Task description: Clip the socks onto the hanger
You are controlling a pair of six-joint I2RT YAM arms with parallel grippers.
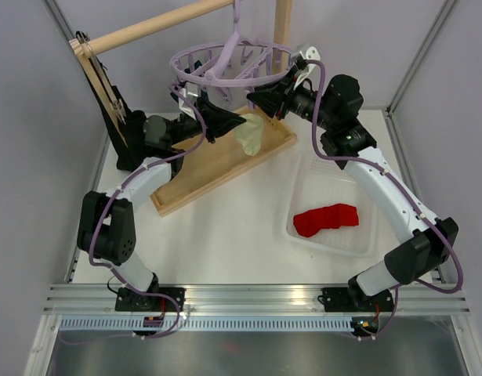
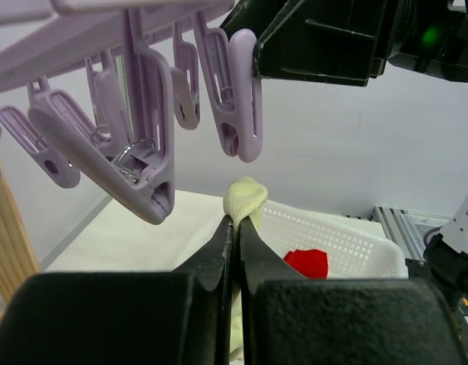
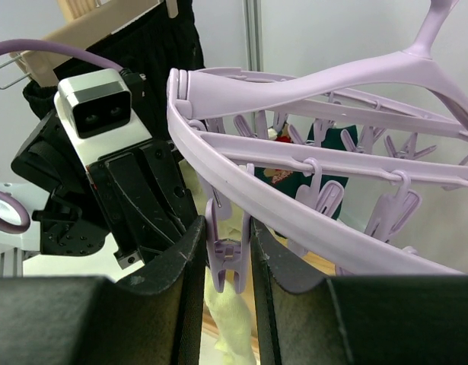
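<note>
My left gripper is shut on a pale yellow sock [image 1: 249,134], which hangs down from its fingers. The sock's bunched top end [image 2: 245,196] pokes above the fingertips. The round lilac hanger [image 1: 225,81] hangs from a wooden bar. My right gripper is shut on one of its clips [image 3: 229,262], at the rim. In the left wrist view, that clip [image 2: 235,99] is above the sock's top, with a small gap between them. A folded red pair of socks [image 1: 325,220] lies in the white basket.
Other clips [image 2: 135,160] dangle close to the left gripper. A dark green patterned cloth [image 3: 306,179] shows behind the hanger. Black cloth [image 3: 146,57] hangs at the wooden frame. A wooden tray [image 1: 195,171] lies below; the table's front middle is clear.
</note>
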